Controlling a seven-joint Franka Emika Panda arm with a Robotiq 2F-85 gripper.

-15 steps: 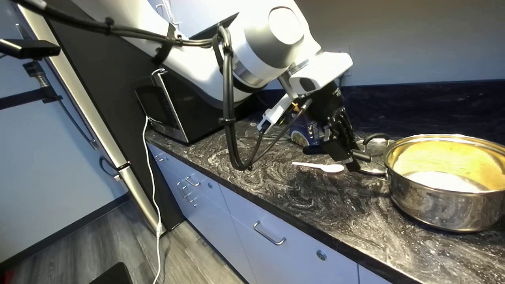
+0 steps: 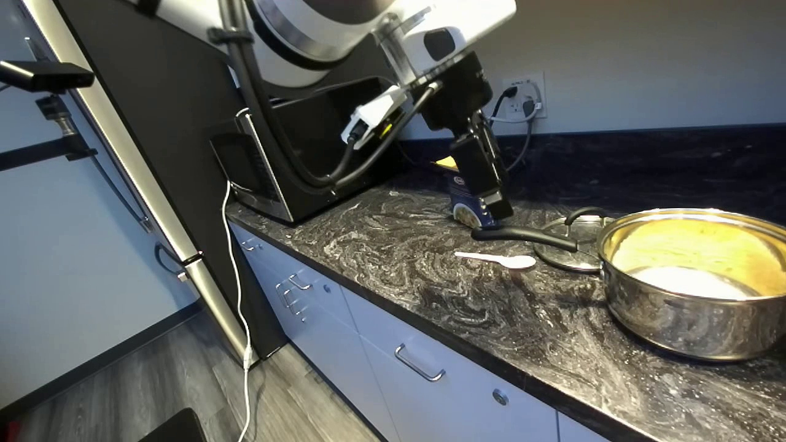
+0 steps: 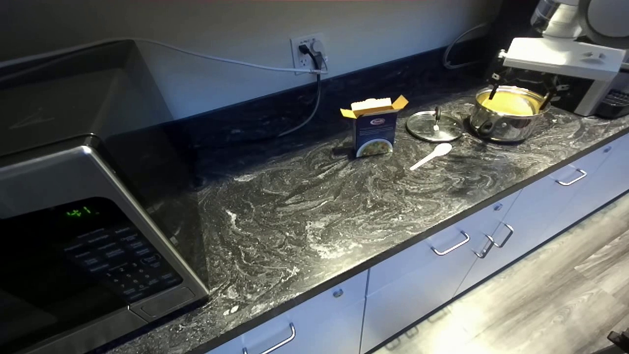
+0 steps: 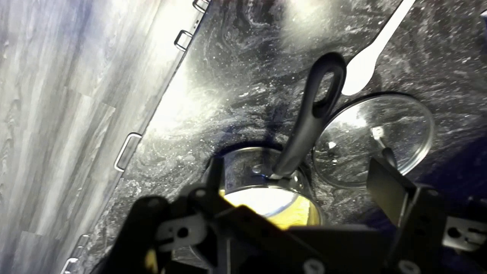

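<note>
My gripper (image 3: 522, 94) stands open, its two fingers spread apart, and nothing shows between them. In exterior view 2 its fingers overlap the steel pot (image 2: 685, 324). The wrist view looks down on the pot's black handle (image 4: 301, 123), with the pot (image 4: 242, 169) partly hidden behind the gripper. I see light reflections on the pot's inside, but no clear contents. A glass lid (image 4: 351, 146) lies flat beside the pot. Close to the handle is a white spoon (image 4: 365, 66). The blue pasta box (image 3: 375, 132) stands upright with its top flaps open.
A microwave (image 3: 88, 248) occupies the counter's other end. Between it and the box, the dark marbled counter (image 3: 283, 218) is clear. An outlet (image 3: 309, 53) with plugged-in cables is on the wall behind. Drawers with metal handles run below the counter's front edge.
In exterior view 1 the gripper has risen and shifted left, away from the lid and the pot's handle. The pot, lid, spoon and box look unmoved.
</note>
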